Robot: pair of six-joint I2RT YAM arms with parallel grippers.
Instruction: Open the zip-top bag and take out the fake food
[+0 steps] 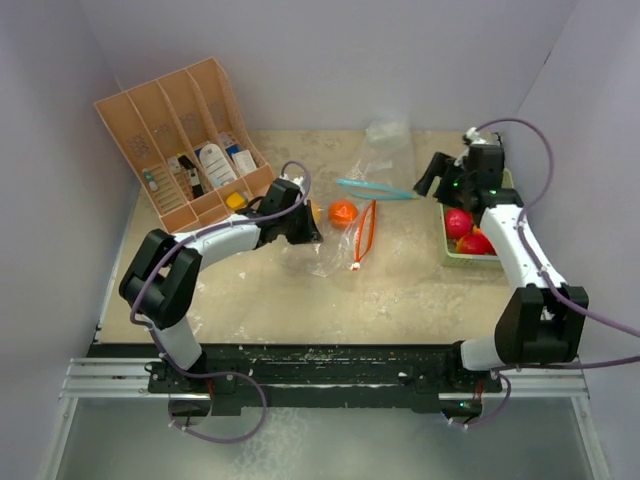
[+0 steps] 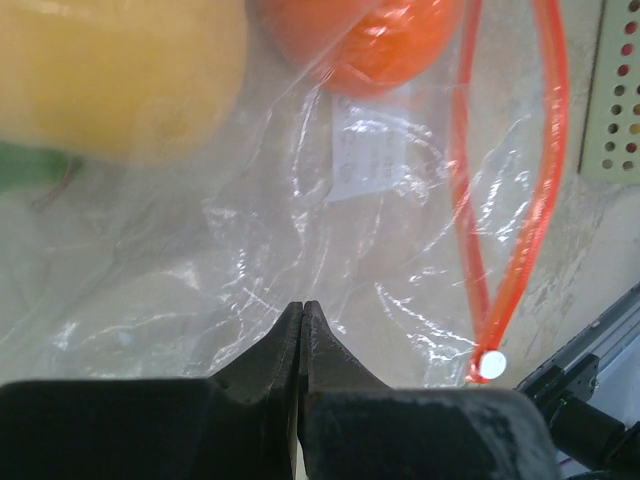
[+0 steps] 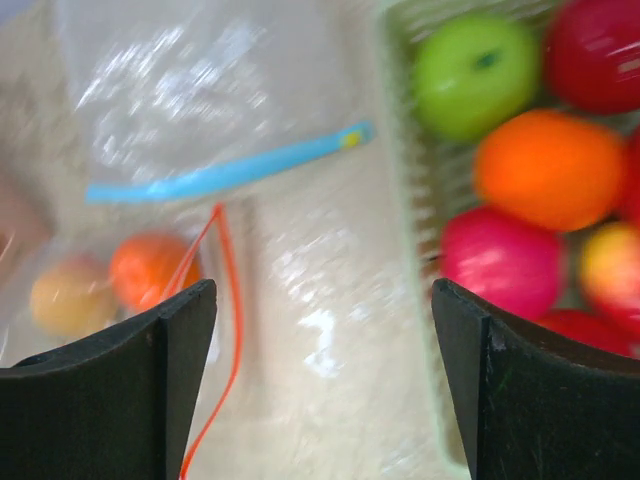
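Observation:
A clear zip bag (image 2: 240,260) with a red-orange slider edge (image 1: 368,232) lies mid-table, holding an orange food piece (image 1: 342,213) and a yellow one (image 2: 130,70). My left gripper (image 1: 311,230) is over the bag's left part, shut, nothing visible between its fingertips. My right gripper (image 1: 441,171) hangs open at the left edge of a green basket (image 3: 408,200), nothing between its fingers; its view is blurred. The basket holds several fruits, including a green apple (image 3: 475,75) and an orange (image 3: 548,168).
A second empty bag (image 1: 385,150) with a blue zip lies behind. A wooden compartment box (image 1: 160,120) stands at back left. The table's front middle is clear.

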